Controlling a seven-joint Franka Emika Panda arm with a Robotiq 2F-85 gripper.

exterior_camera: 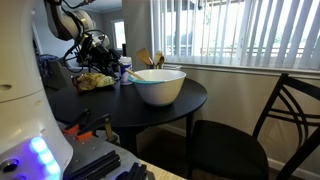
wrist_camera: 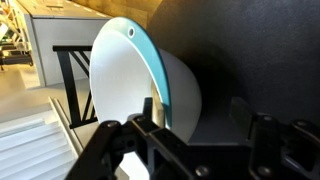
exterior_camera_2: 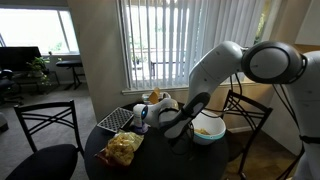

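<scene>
A white bowl (exterior_camera: pixel 160 87) stands on the dark round table (exterior_camera: pixel 190 108) in exterior view 1. Exterior view 2 has the same bowl (exterior_camera_2: pixel 209 128) at the right, close to my arm, with something yellowish inside. From the wrist, the bowl (wrist_camera: pixel 112 75) fills the left side, and a teal strip (wrist_camera: pixel 152 62) follows its edge down towards one finger. My gripper is over the bowl's side and the bare table, its fingers apart. No object shows gripped between them. The teal strip's lower end is hidden behind the gripper.
A crinkled yellow bag (exterior_camera_2: pixel 122 149) lies at the table's far side from my base. A cup (exterior_camera_2: pixel 139 118) and wooden utensils (exterior_camera: pixel 145 57) stand at the back. Black chairs (exterior_camera: pixel 228 145) are beside the table. Dark tabletop right of the bowl is clear in the wrist view.
</scene>
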